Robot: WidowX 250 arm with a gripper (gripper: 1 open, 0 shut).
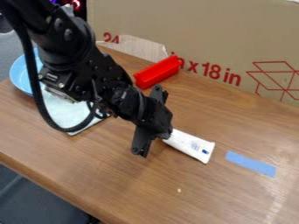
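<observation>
My black gripper (149, 138) points down at the middle of the wooden table, just at the left end of a white tube (190, 144) with small blue print. The tube lies flat, angled toward the lower right, its left end partly hidden by the gripper. The fingers look shut; whether anything is between them is hidden from this view.
A red object (158, 72) lies behind the gripper. A cardboard box (211, 35) stands at the back. A blue bowl (20, 72) and white cloth (68, 115) sit at left, partly behind the arm. Blue tape (250, 164) is at right. The front table is clear.
</observation>
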